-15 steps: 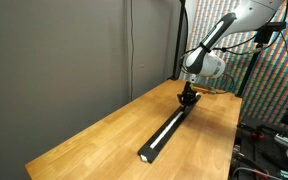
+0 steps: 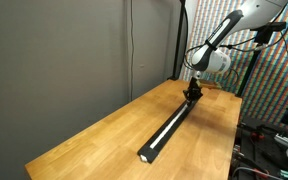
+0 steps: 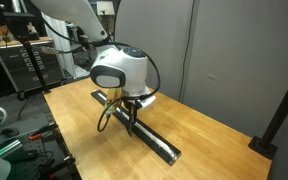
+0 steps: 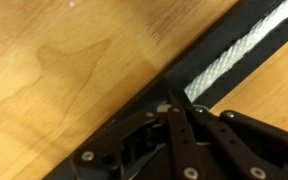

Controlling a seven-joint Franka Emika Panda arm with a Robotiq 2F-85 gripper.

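Note:
A long black strip (image 2: 163, 137) lies diagonally on the wooden table, with a white rope-like line (image 2: 168, 128) along its middle. In the wrist view, the braided white rope (image 4: 242, 47) runs from upper right down to my fingertips. My gripper is low over the black strip (image 4: 197, 57), at the rope's middle part. The fingers look shut; the dark fingers blend into the strip, and no rope shows clearly between them. In exterior view 2, the gripper (image 3: 130, 129) points down at the middle part of the strip (image 3: 161, 147).
Bare wooden table (image 2: 94, 140) spreads out on both sides of the strip. A grey partition (image 3: 234, 65) stands behind the table. A cable loop (image 3: 102, 121) hangs beside the arm.
In exterior view 1, the arm has shifted a little to the right during the last second. The strip appears to lie in the same place.

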